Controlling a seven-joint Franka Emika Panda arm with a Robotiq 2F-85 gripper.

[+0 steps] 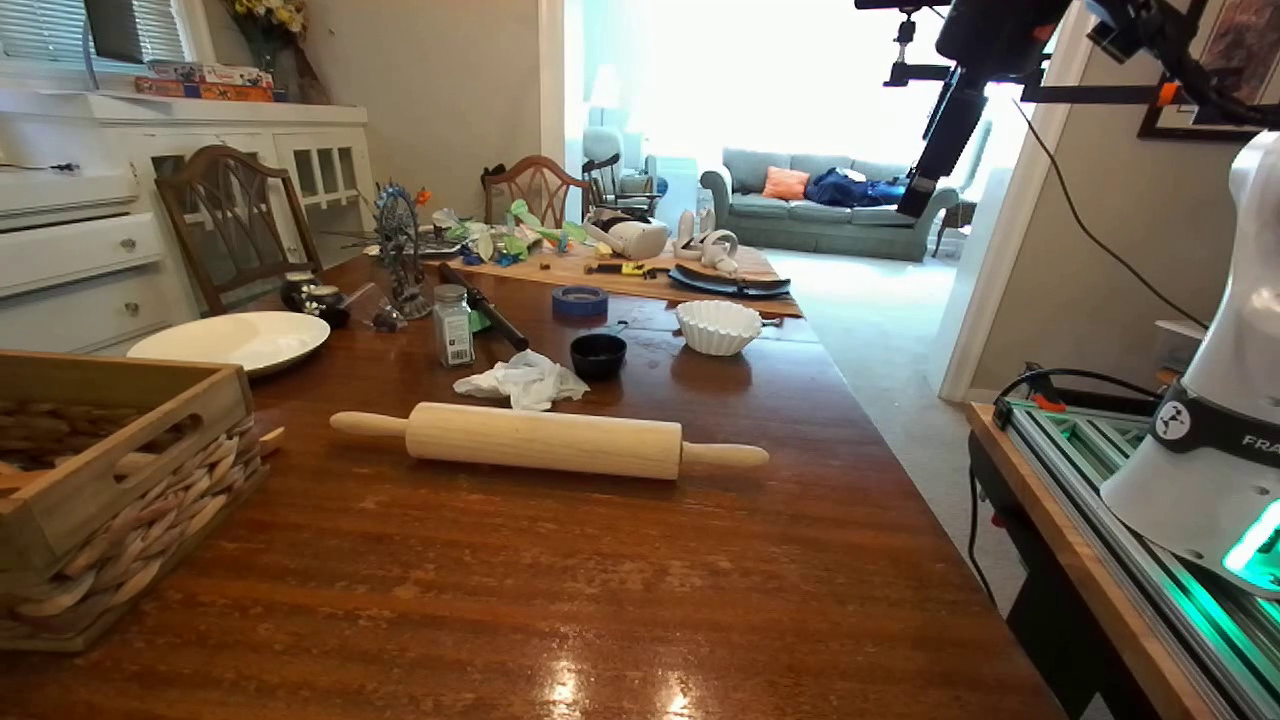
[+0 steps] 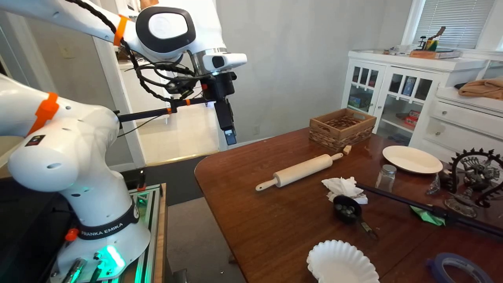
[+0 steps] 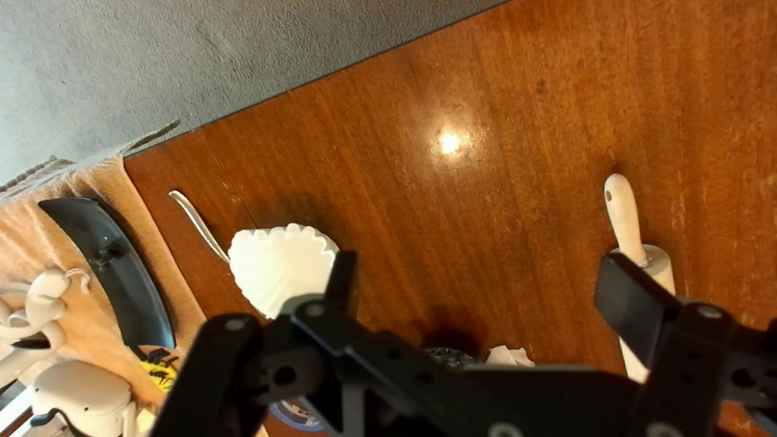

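Observation:
My gripper is open high above the table edge, with empty space between its fingers; in exterior view 2 the gripper points down, clear of everything. A wooden rolling pin lies across the table below it. Beyond the pin are a crumpled white tissue, a small black cup with a handle and a fluted white bowl. A glass jar with a grey lid stands upright near the tissue. In the wrist view the fingers partly cover the rolling pin and the bowl.
A woven wooden basket and a cream plate occupy the side away from my arm. Blue tape, a long black rod and a dark metal figurine stand or lie farther along. The table's near end is bare.

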